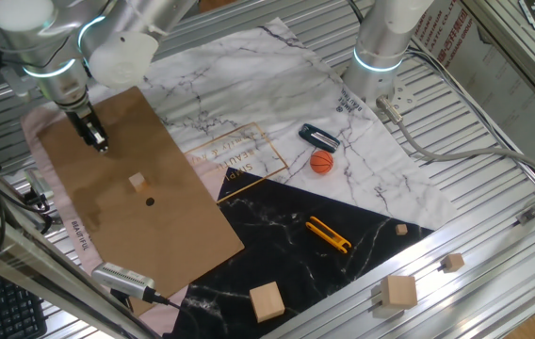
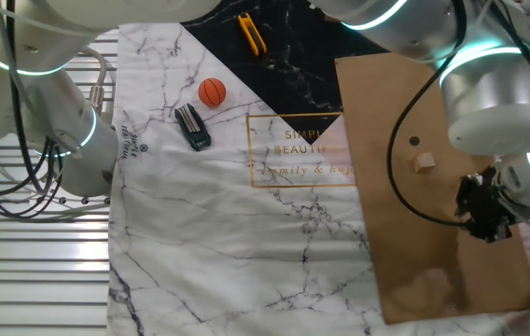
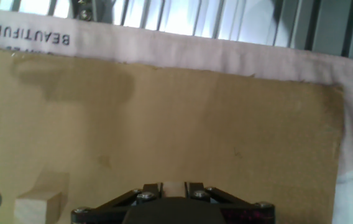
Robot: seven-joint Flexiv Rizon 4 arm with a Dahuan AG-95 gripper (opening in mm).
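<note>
My gripper (image 1: pixel 101 146) points down over the far part of a brown cardboard sheet (image 1: pixel 107 226). In the wrist view its two fingertips (image 3: pixel 192 188) stand close together with a narrow gap. A pale brown patch fills that gap; whether it is a held piece or the cardboard behind is unclear. On the sheet sits a small wooden block (image 1: pixel 137 183), apart from the gripper and close to a dark round spot (image 1: pixel 151 201). The same block (image 3: pixel 38 207) shows at the lower left of the wrist view.
An orange ball (image 1: pixel 321 162), a dark green-black tool (image 1: pixel 319 138) and a yellow cutter (image 1: pixel 329 234) lie on the marble-patterned cloth. Several wooden blocks, including a large one (image 1: pixel 267 301), lie toward the front. The base of my own arm (image 1: pixel 378 71) stands at the back right.
</note>
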